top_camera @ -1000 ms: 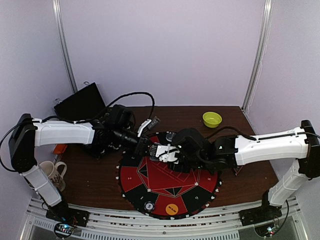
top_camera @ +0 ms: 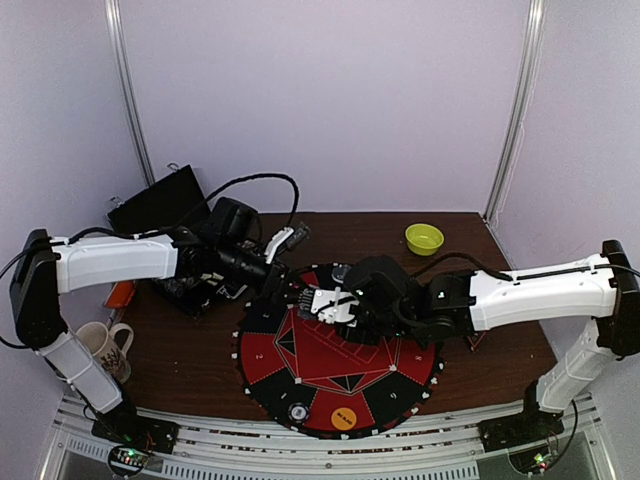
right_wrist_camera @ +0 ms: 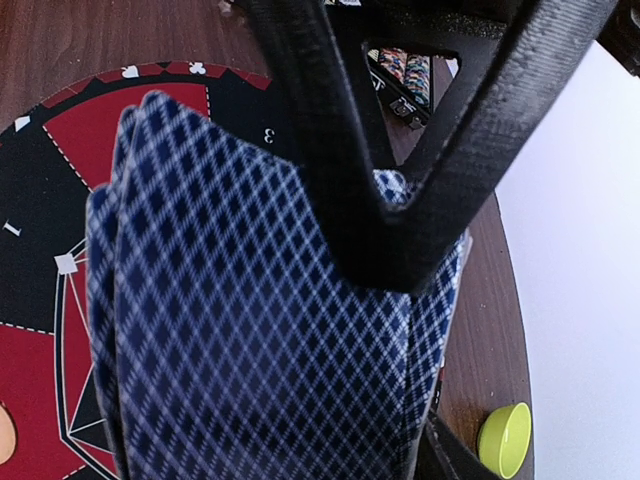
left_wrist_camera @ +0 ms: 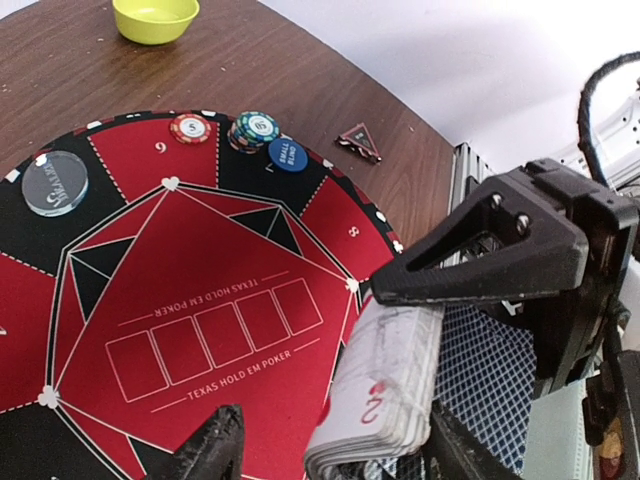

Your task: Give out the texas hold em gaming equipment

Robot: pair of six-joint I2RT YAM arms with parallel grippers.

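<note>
A card deck with a blue lattice back hangs above the middle of the red and black poker mat. My right gripper is shut on the deck, one black finger pressing its upper end in the left wrist view. Close beside it, my left gripper stands open. Its right fingertip is near the deck's lower end, while the left one is well clear. In the right wrist view the lattice back fills the middle, behind a black finger of the left gripper; the cards look slightly uneven at the left.
Chips and a blue small blind disc lie on the mat's edge, with a clear disc further along. A yellow-green bowl stands at the back right. The open black case and a mug occupy the left side.
My left arm has drawn back a little to the left, away from the right gripper, uncovering more of the case. The right arm has stayed put.
</note>
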